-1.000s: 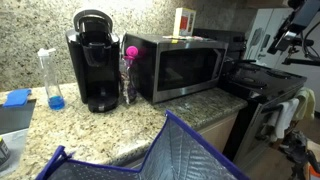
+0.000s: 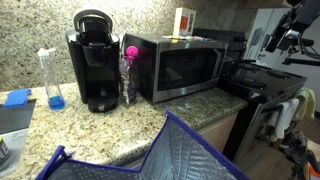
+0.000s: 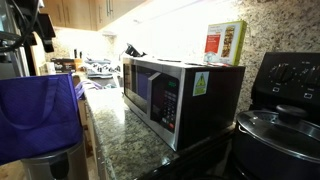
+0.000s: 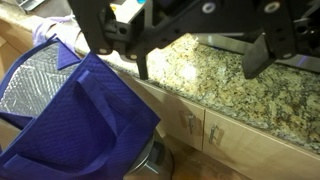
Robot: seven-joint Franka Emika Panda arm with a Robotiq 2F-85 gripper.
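My gripper is open, its two dark fingers well apart and nothing between them. The gap looks onto the speckled granite counter. In exterior view 1 the arm hangs at the upper right, over the stove side. A blue fabric bag with a silvery lining stands open at lower left in the wrist view, clear of the fingers. In exterior view 2 the same blue bag is at the left, below the gripper.
On the counter stand a black coffee maker, a bottle with blue liquid and a steel microwave with a box on top. The stove adjoins it. Bare counter lies in front of the coffee maker.
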